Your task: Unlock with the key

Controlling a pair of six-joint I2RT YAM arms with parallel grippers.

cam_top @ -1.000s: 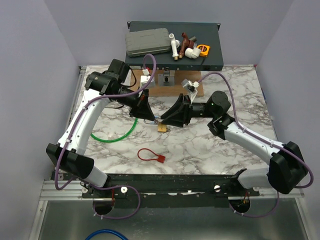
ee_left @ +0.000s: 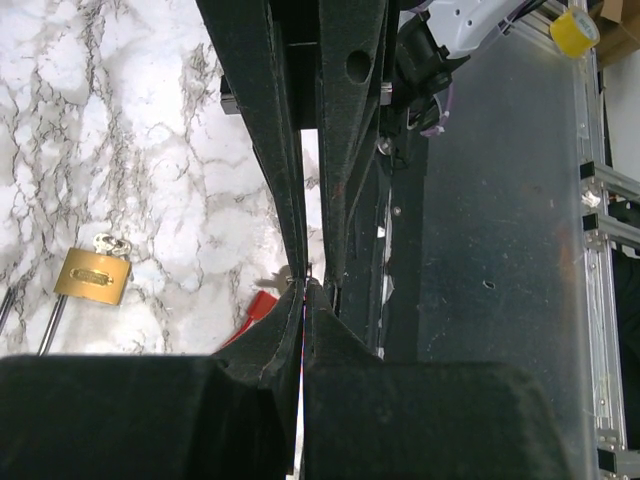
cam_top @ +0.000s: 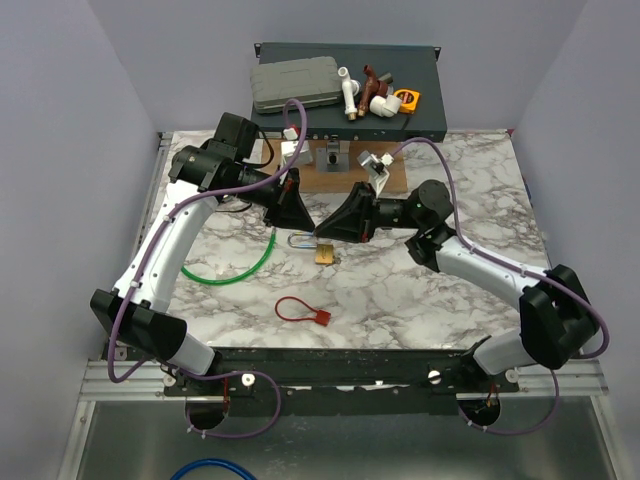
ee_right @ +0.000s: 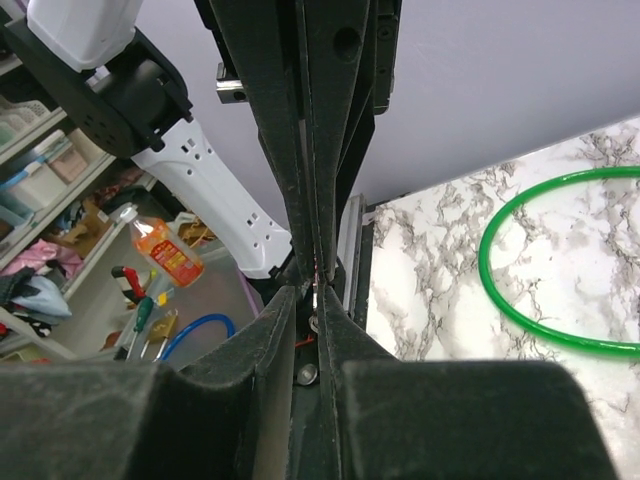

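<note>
My left gripper (cam_top: 305, 225) and right gripper (cam_top: 330, 231) meet tip to tip above the middle of the table. In the left wrist view the left fingers are shut, with a sliver of metal at their tips; whose grip it is in I cannot tell. The right gripper's fingertips are close together at the same spot in the right wrist view, largely hidden. Below lies the brass padlock (ee_left: 92, 276) (cam_top: 324, 255), shackle out, with a small silvery item beside it in the left wrist view.
A red tag on a loop (cam_top: 320, 317) lies in front, a green hose (cam_top: 225, 280) at the left. A wooden board with a metal fixture (cam_top: 333, 160) stands behind, below a shelf (cam_top: 340, 125) with a case and fittings. The right side of the marble is clear.
The right gripper has moved left to meet the left gripper's tips, and the left gripper has shifted slightly back, away from the front edge.
</note>
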